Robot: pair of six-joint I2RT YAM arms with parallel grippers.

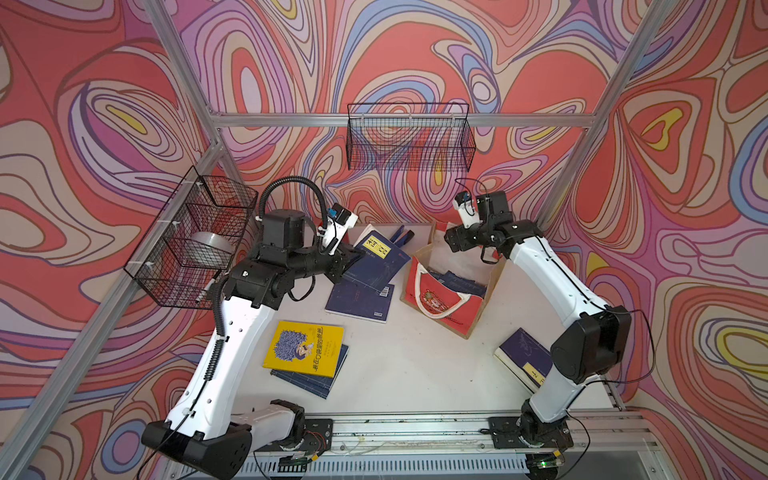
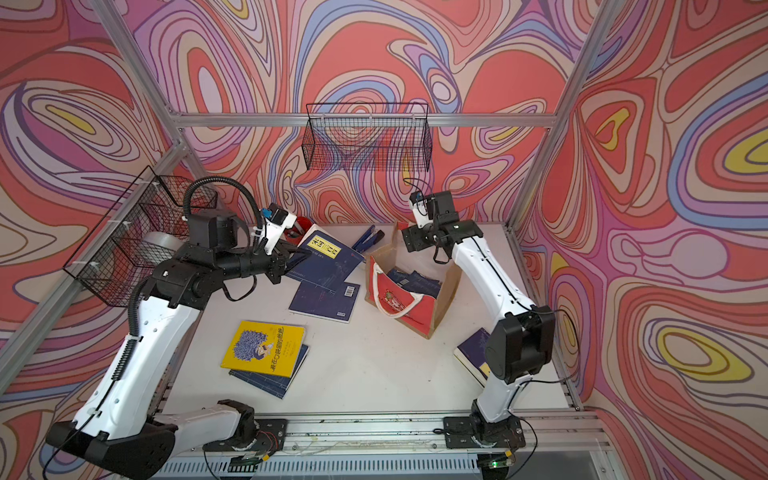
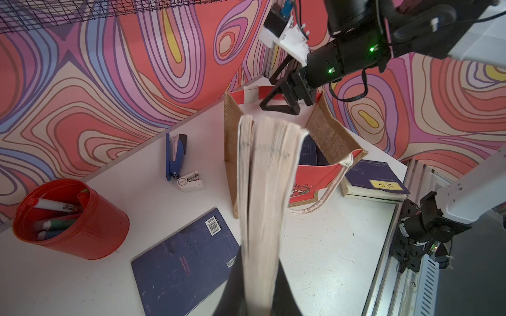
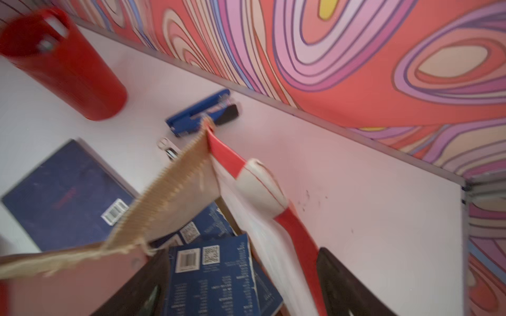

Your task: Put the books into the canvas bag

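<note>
A navy book with a yellow label (image 1: pixel 373 260) hangs in the air, my left gripper (image 1: pixel 339 270) shut on it; its page edges (image 3: pixel 266 194) fill the middle of the left wrist view. The canvas bag (image 1: pixel 440 300), red and tan with pale handles, stands open to the right of it. Navy books (image 4: pixel 213 279) lie inside the bag. Over its rear rim my right gripper is open, fingers spread above the bag's mouth. Still on the table are a navy book (image 3: pixel 184 260), a yellow book (image 1: pixel 304 349) on navy ones, and a stack (image 1: pixel 524 360) at the right.
A red pen cup (image 3: pixel 73 221), a blue stapler (image 3: pixel 175 155) and a small white item (image 3: pixel 190 181) stand at the back. Wire baskets hang on the rear (image 1: pixel 411 144) and left (image 1: pixel 192 240). The front middle of the table is clear.
</note>
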